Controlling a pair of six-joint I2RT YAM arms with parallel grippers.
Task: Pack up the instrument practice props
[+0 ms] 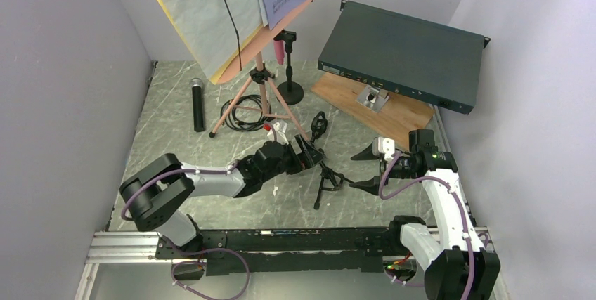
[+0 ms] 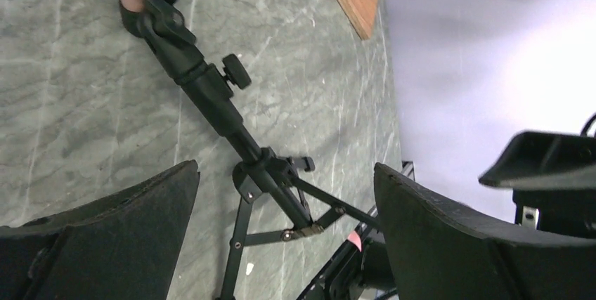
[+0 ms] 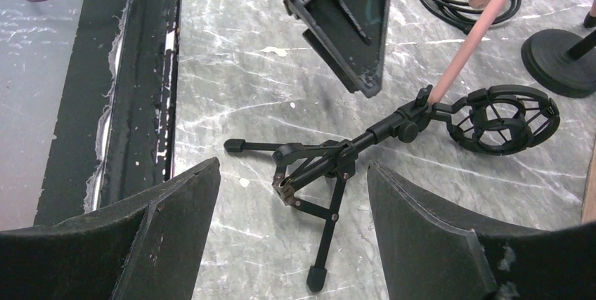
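Observation:
A black microphone stand (image 1: 325, 173) lies on the grey floor, its tripod legs spread and a round cage holder (image 3: 502, 121) at the far end, near a pink easel leg (image 3: 464, 54). My left gripper (image 1: 306, 154) is open above and left of it; the stand shows between its fingers in the left wrist view, untouched. My right gripper (image 1: 362, 170) stands open to the stand's right, facing it, with the stand's legs in view beyond its fingers in the right wrist view.
A microphone (image 1: 198, 110), coiled cable (image 1: 239, 124) and round-based stand (image 1: 290, 93) lie behind. The music easel (image 1: 190, 5) stands at the back. A wooden board (image 1: 393, 117) with a dark rack unit (image 1: 400, 54) is at back right.

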